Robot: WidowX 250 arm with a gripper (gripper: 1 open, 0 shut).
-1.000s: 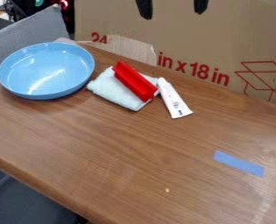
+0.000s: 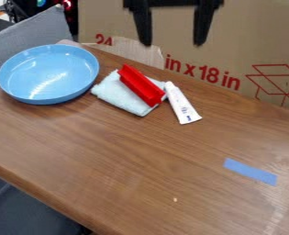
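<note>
My gripper (image 2: 172,27) hangs at the top centre, open, its two dark fingers apart with nothing between them, above and clear of the objects. Below it a red object (image 2: 141,86) lies across a folded pale cloth (image 2: 118,98). A white tube (image 2: 183,105) lies just to their right. A blue round dish (image 2: 49,93) sits at the left of the wooden table (image 2: 147,179).
A cardboard box wall (image 2: 252,50) stands along the back. A grey fabric item (image 2: 18,37) is at the far left. A blue strip (image 2: 250,172) lies at the right. The front and middle of the table are clear.
My gripper has come down a little further into view at the top, shifting slightly. The objects on the table have not moved.
</note>
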